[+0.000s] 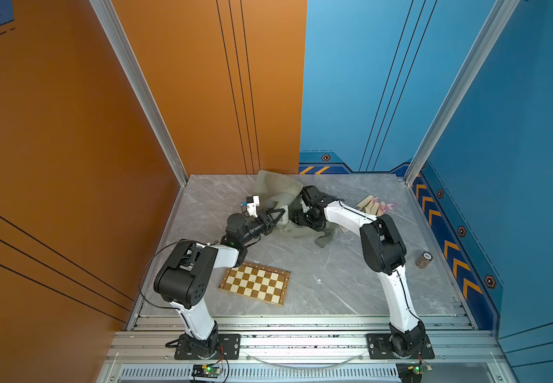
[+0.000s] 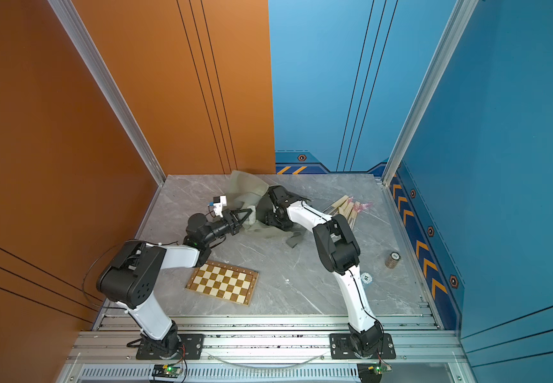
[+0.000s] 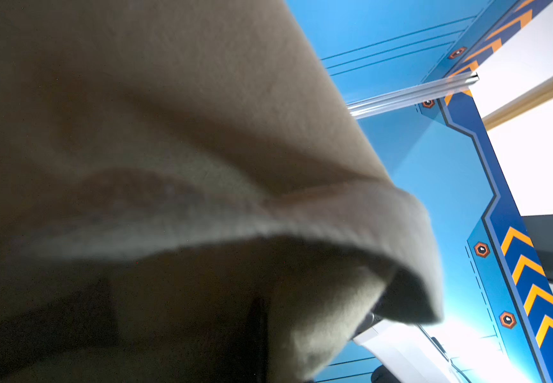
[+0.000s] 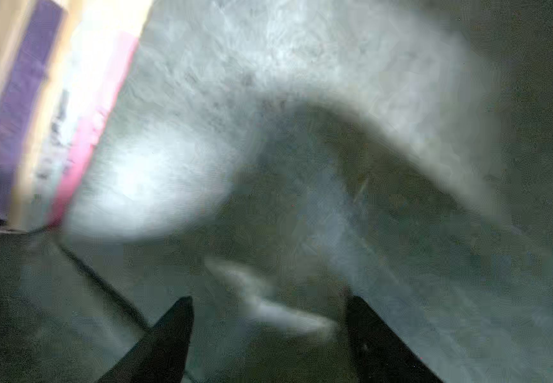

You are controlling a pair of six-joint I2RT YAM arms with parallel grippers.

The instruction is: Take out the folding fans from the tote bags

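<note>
An olive tote bag [image 1: 276,185] is bunched up at the back centre of the table. My left gripper [image 1: 276,215] is shut at its front edge, with fabric at its tips; in the left wrist view the cloth [image 3: 180,108] fills most of the picture. My right gripper is open, down at the bag's dark fabric, its fingertips apart. Pale folding fans [image 1: 369,205] with pink tassels lie right of the bag. The right wrist view shows blurred fan sticks [image 4: 27,108], purple and pink, at the upper left.
A checkered board [image 1: 254,284] lies at the front left. A small brown can [image 1: 423,259] stands at the right, with a pale round piece [image 2: 366,278] near it. The front middle of the table is clear.
</note>
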